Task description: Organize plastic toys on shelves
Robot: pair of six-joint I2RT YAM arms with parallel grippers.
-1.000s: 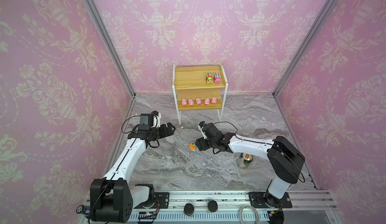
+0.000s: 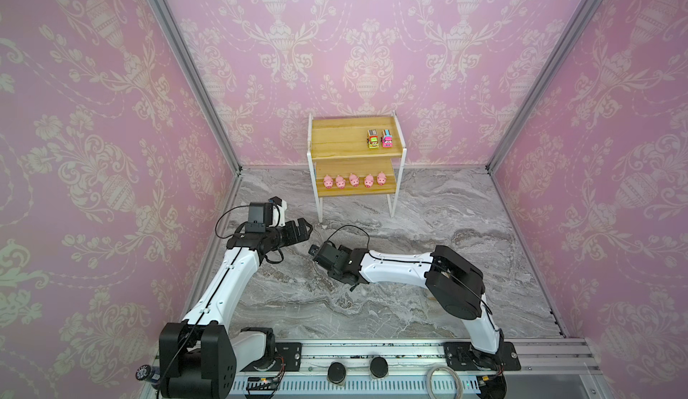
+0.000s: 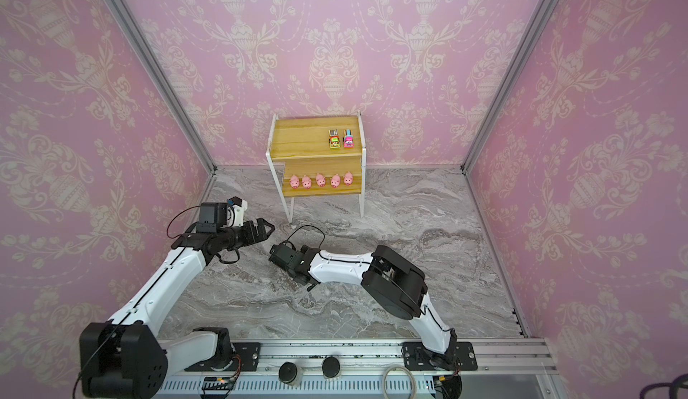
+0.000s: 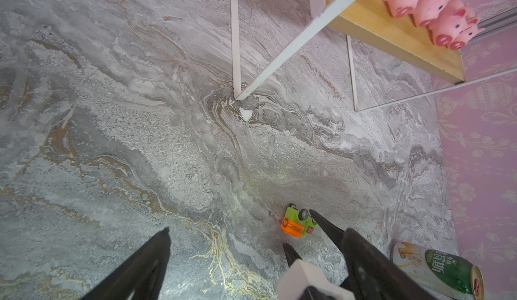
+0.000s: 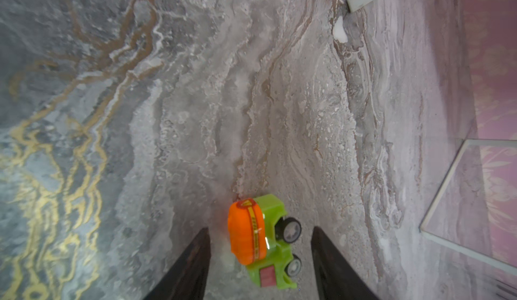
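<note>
A green and orange toy car [image 5: 258,240] lies on its side on the marbled table. In the right wrist view it sits between the separated fingers of my right gripper, with a gap on both sides. The left wrist view shows the same car [image 4: 299,222] at the right gripper's dark fingertips [image 4: 327,230]; the right arm hides it in the top views. My left gripper is open and empty, left of the car. On the shelf rack [image 2: 337,137], two toy cars [image 2: 380,139] stand at the top right. Several pink pigs [image 2: 354,180] line the lower board.
A green and gold can [image 4: 439,267] stands beyond the right gripper, hidden under the right arm from above. White rack legs [image 2: 319,207] rest on the table at the back. The table's right side [image 2: 487,220] is clear.
The right arm has swung leftward, bringing its gripper over the toy car, which was in plain view a second ago. It now covers the can as well. The left arm has stayed still.
</note>
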